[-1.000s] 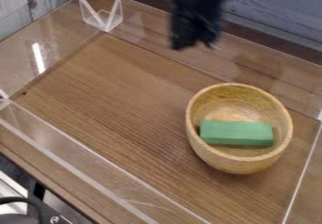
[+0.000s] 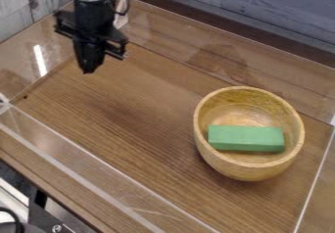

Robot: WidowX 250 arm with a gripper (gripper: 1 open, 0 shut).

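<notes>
My gripper (image 2: 86, 48) hangs over the upper left of the wooden floor of the work area, dark, with its fingertips pointing down; it appears shut, with nothing visible between them. A wooden-coloured bowl (image 2: 209, 110) sits at the right, well apart from the gripper, with a green block (image 2: 245, 137) lying inside it.
The wooden surface (image 2: 144, 159) is clear in the middle and lower left. Walls border it at the back, where a blue panel (image 2: 262, 12) shows at upper right, and along the left edge.
My gripper has moved from the upper middle and right toward the upper left, appearing smaller and lower. The bowl and green block look unchanged.
</notes>
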